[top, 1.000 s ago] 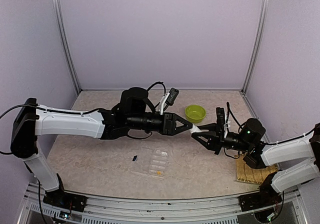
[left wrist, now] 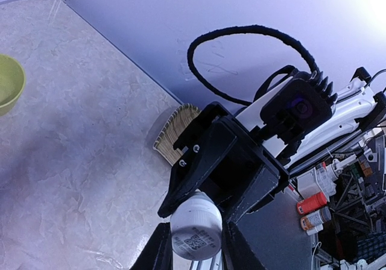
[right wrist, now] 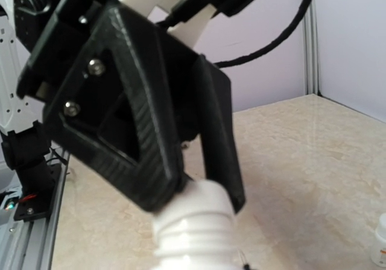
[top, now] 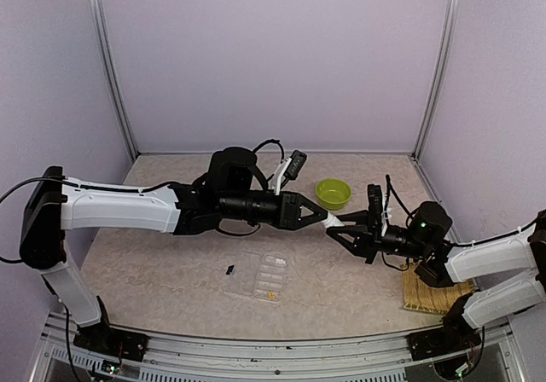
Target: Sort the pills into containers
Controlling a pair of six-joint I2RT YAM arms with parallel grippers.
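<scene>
A small white bottle [top: 332, 221] is held in the air between my two grippers, which meet almost tip to tip in the top view. My left gripper [top: 323, 218] is shut on it from the left, and my right gripper [top: 336, 226] is shut on it from the right. The left wrist view shows the round end of the bottle [left wrist: 196, 229] facing the camera. In the right wrist view its ridged part [right wrist: 198, 234] shows. On the table lies a clear compartment case [top: 271, 263], with yellow pills [top: 271, 295] in its near compartment.
A green bowl [top: 333, 205] stands behind the grippers. At the right lies a woven bamboo tray [top: 435, 300], partly under the right arm. A small dark piece [top: 229, 270] is left of the case. Another white bottle [right wrist: 381, 243] stands at the right wrist view's edge.
Hardly anything differs in the top view. Both arms hold their places with the bottle between them, and the case and bowl have not moved.
</scene>
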